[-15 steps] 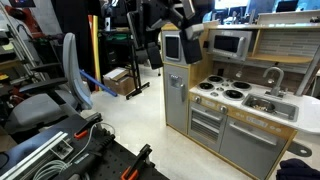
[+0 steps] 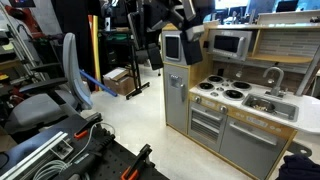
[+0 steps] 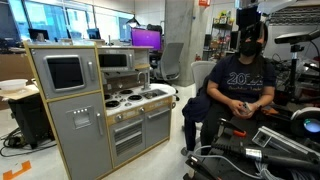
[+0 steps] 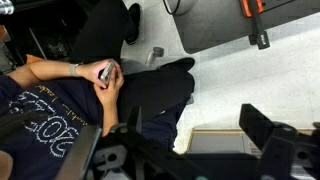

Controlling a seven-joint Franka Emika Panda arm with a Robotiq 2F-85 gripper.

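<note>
My gripper [image 2: 172,62] hangs at the top of exterior view 1, in the air in front of a toy kitchen. Its two dark fingers stand well apart, with nothing between them. From the wrist, the open gripper shows spread fingers at the lower edge, with pale floor beneath. The toy kitchen has a stovetop [image 2: 222,90], a sink [image 2: 266,105], a microwave [image 2: 231,43] and cabinet doors [image 2: 249,149]. In exterior view 2 its tall grey fridge door [image 3: 83,135] looks shut. No part of the kitchen touches the gripper.
A person [image 3: 243,85] sits beside the robot's table, holding a small object. A dark table [image 4: 213,23] carries cables and a red-and-black clamp [image 4: 254,22]. An office chair [image 2: 40,88] stands at the left. Open floor [image 2: 150,127] lies between table and kitchen.
</note>
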